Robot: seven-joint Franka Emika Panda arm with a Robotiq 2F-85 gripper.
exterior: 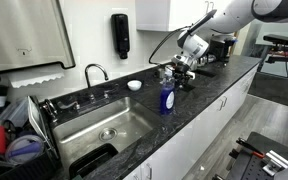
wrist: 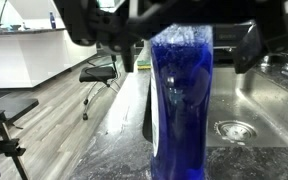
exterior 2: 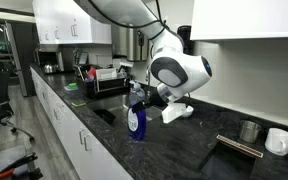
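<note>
A blue bottle [exterior: 167, 99] stands upright on the dark countertop, close to the front edge by the sink. It fills the middle of the wrist view, where the bottle [wrist: 180, 110] shows deep blue and see-through, with a strip of label on its left side. My gripper is open, its blurred dark fingers [wrist: 112, 30] spread to either side of the bottle's upper part. Whether they touch it cannot be told. From the second exterior view, the white arm [exterior 2: 176, 75] reaches over the counter towards the bottle [exterior 2: 137, 123].
A steel sink [exterior: 106, 128] with a faucet [exterior: 96, 73] lies beside the bottle. A white bowl [exterior: 134, 85] sits near the wall. Mugs [exterior 2: 278, 141] and a black tray [exterior 2: 230, 160] occupy the other end; the counter between is mostly clear.
</note>
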